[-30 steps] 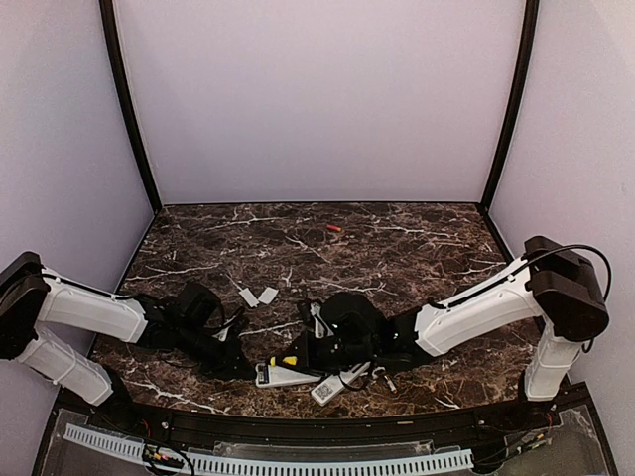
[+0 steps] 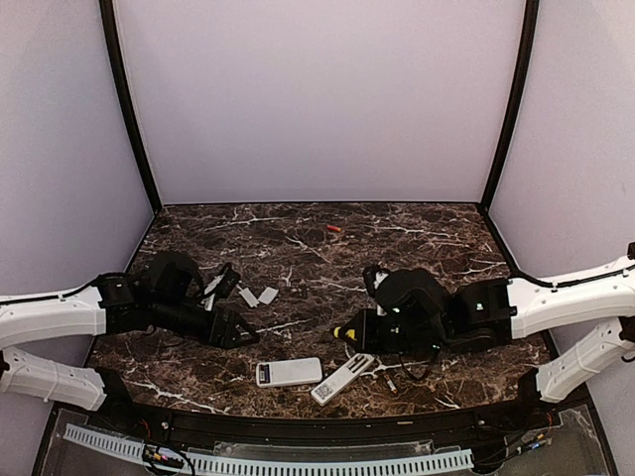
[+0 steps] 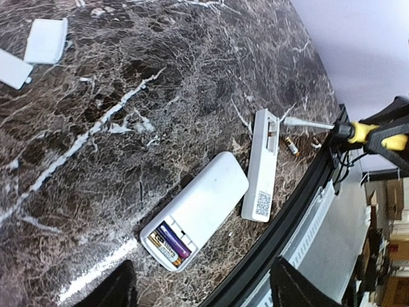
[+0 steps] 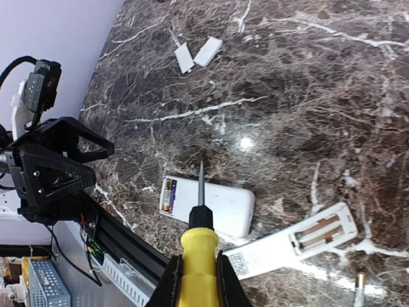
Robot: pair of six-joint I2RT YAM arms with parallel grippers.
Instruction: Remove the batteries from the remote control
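A wide white remote control (image 3: 208, 198) lies on the dark marble table. Its uncovered compartment at one end shows purple-and-gold batteries (image 3: 171, 240). Beside it is a narrow white remote (image 4: 275, 252); its compartment (image 4: 323, 231) is uncovered and no battery can be made out inside. One loose battery (image 4: 360, 289) rests close by on the table. My left gripper is open above the table, with nothing between its fingers. My right gripper is shut on a yellow-handled screwdriver (image 4: 200, 246), its thin tip pointing outward, apart from both remotes.
Two small white covers (image 2: 248, 297) (image 2: 268, 295) lie further back on the left. A small red object (image 2: 334, 228) is near the back of the table. A dark rail (image 2: 327, 416) runs along the front edge. The middle and back are mostly clear.
My right gripper has moved right with the screwdriver, away from the wide remote, which is now uncovered in the top view. My left gripper has shifted slightly backward, off the table's front left.
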